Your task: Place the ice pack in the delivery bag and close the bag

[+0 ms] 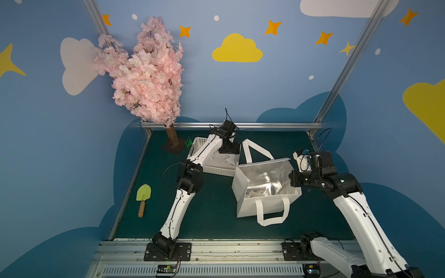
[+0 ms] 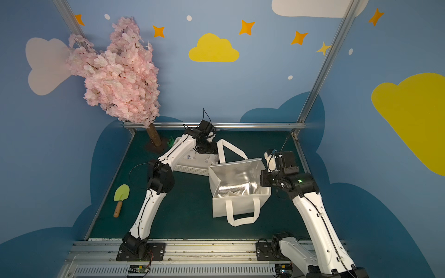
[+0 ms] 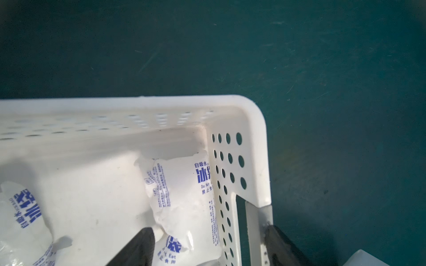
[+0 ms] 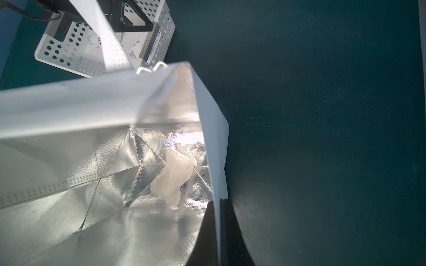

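Note:
Ice packs (image 3: 173, 199) with blue print lie in the white perforated basket (image 3: 133, 102). My left gripper is over the basket's end, fingers apart either side of a pack and the rim; whether they touch anything is unclear. The white delivery bag (image 1: 248, 206) stands open, foil-lined, beside the basket, with a pale crumpled pack (image 4: 173, 177) inside. My right gripper is shut on the bag's rim at its right end.
A pink blossom tree (image 1: 139, 78) stands at the back left. A green trowel (image 1: 143, 194) lies at the left. The front middle of the mat is clear.

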